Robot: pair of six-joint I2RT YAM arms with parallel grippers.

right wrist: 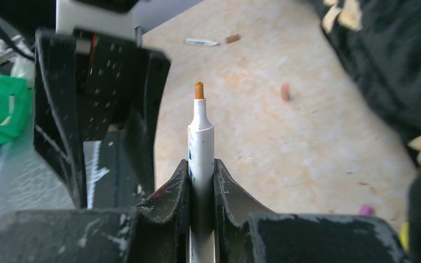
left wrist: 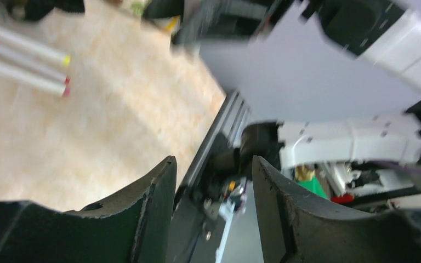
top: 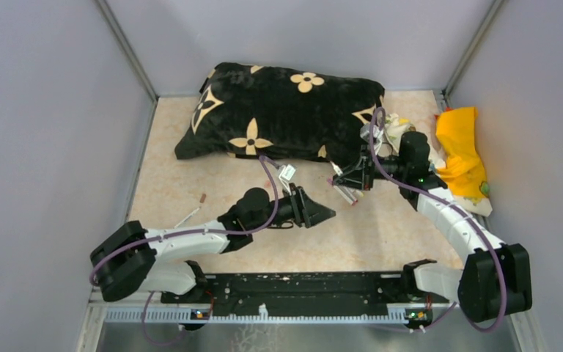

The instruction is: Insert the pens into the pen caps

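My right gripper is shut on a white pen (right wrist: pixel 201 145), upright in the right wrist view with its orange-brown tip bare. The peach pen cap (right wrist: pixel 285 92) lies on the table, apart from the pen; I cannot make it out in the top view. My left gripper is open and empty, left of the right gripper and nearer the front edge in the top view. On the left of the table, a brown cap (top: pixel 203 198) and another white pen (top: pixel 188 218) lie loose.
Several capped pens (top: pixel 346 195) lie beneath the right gripper. Across the back stretches a black flowered cushion (top: pixel 286 110), with yellow cloth (top: pixel 458 147) at the right wall. The front middle of the table (top: pixel 337 249) is bare.
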